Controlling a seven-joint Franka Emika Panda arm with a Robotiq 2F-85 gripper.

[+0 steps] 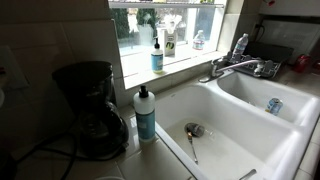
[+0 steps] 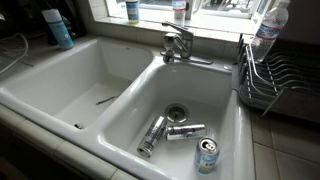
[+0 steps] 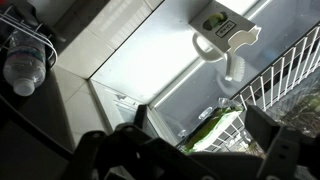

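My gripper is open at the bottom of the wrist view, its dark fingers spread wide with nothing held between them. Neither exterior view shows it. In the right basin (image 2: 239, 150) of the white double sink, a can (image 2: 207, 155) stands upright. Two silver cans, one (image 2: 153, 136) to its left and another (image 2: 186, 131) behind it, lie on their sides. A spoon-like utensil (image 1: 194, 148) rests in the other basin near the drain.
A faucet (image 2: 180, 42) rises behind the sink. The dish rack (image 2: 272, 80) stands to its right, beside a water bottle (image 2: 268, 32). A soap bottle (image 1: 145, 114) and a dark coffee maker (image 1: 90, 110) occupy the left counter. Another soap bottle (image 1: 157, 57) sits on the windowsill.
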